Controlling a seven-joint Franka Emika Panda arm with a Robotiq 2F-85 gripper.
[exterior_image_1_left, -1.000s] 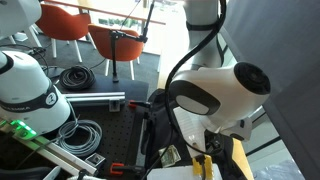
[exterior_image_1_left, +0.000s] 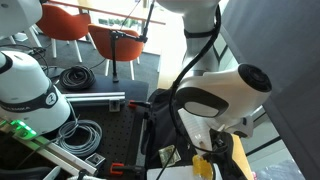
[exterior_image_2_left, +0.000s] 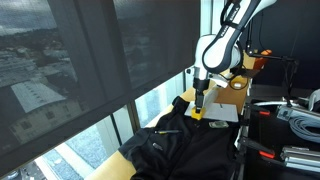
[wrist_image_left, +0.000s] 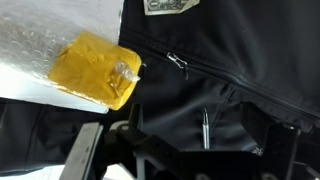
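Note:
My gripper is open over a black jacket (wrist_image_left: 165, 100), its dark fingers (wrist_image_left: 88, 150) wide apart at the bottom of the wrist view. Nothing sits gripped between them. A yellow packet (wrist_image_left: 95, 70) with a clear shiny patch lies on a white sheet (wrist_image_left: 50, 85) at the upper left, apart from the fingers. A slim pen (wrist_image_left: 206, 130) rests on the cloth between the fingers in that view. In exterior view 2 the gripper (exterior_image_2_left: 199, 101) hangs just over the yellow packet (exterior_image_2_left: 197, 113).
A banknote (wrist_image_left: 170, 5) lies on the cloth, beside a zipper (wrist_image_left: 177, 62). Clear bubble wrap (wrist_image_left: 60, 25) covers part of the white sheet. Coiled cable (exterior_image_1_left: 80, 135) lies by another arm's base. The jacket spreads along the window side.
The arm has shifted slightly, and more of the yellow packet shows beneath it in exterior view 1. Nothing else has visibly moved.

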